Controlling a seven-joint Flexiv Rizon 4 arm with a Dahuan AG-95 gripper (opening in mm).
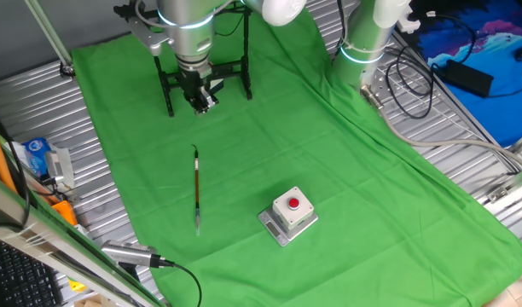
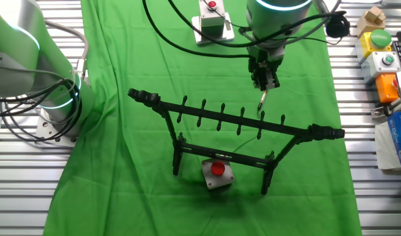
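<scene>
A long thin brush (image 1: 197,189) with a brown handle lies on the green cloth, its hooked dark end toward my arm and its pale tip toward the front. My gripper (image 1: 207,105) hangs over the cloth beyond that hooked end, apart from it; how its fingers stand is too small to make out. In exterior view 2 the dark gripper (image 2: 266,80) covers most of the brush, and only the brush's end (image 2: 262,101) shows. A black rack (image 2: 230,118) with several pegs stands behind my arm; the arm partly hides it in exterior view 1.
A box with a red button (image 1: 293,205) sits right of the brush. Another red button box (image 2: 217,173) is beneath the rack. My arm's base (image 1: 361,55) stands at the back right. Clear green cloth (image 1: 269,145) lies between brush and base.
</scene>
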